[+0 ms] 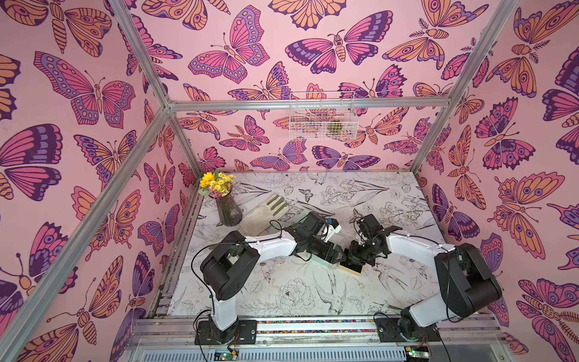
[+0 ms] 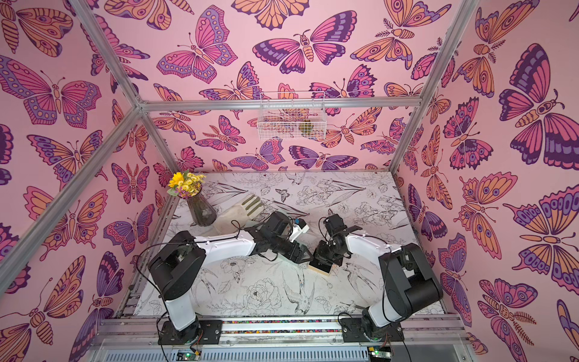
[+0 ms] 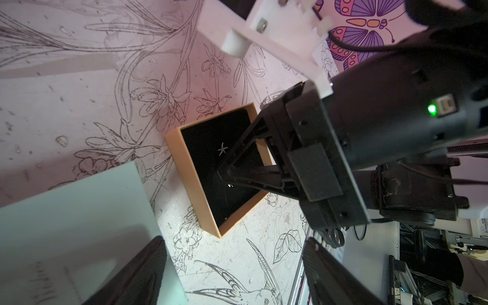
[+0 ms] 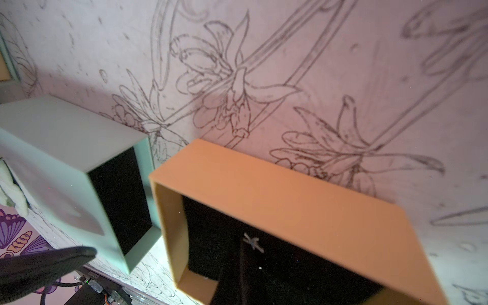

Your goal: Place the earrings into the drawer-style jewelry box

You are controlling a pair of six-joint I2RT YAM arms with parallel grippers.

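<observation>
A shallow orange drawer (image 3: 195, 180) lined in black lies on the table, its open side up. One silver star-shaped earring (image 3: 222, 149) rests on the lining, and a tiny bright glint shows nearer the fingertips. The star earring (image 4: 253, 242) is also visible from the right wrist. My right gripper reaches inside the drawer, shut, beside the star; nothing shows between its fingers. The mint-green outer box (image 4: 66, 172) stands just left of the drawer, its dark open end facing it. Over that box, my left gripper has its fingers apart, with nothing between them.
A vase of yellow flowers (image 1: 228, 210) stands at the back left, near a pale glove-like item with green stripes (image 1: 265, 214). The two arms' wrists are close together over the box and drawer. Front and back right table areas are free.
</observation>
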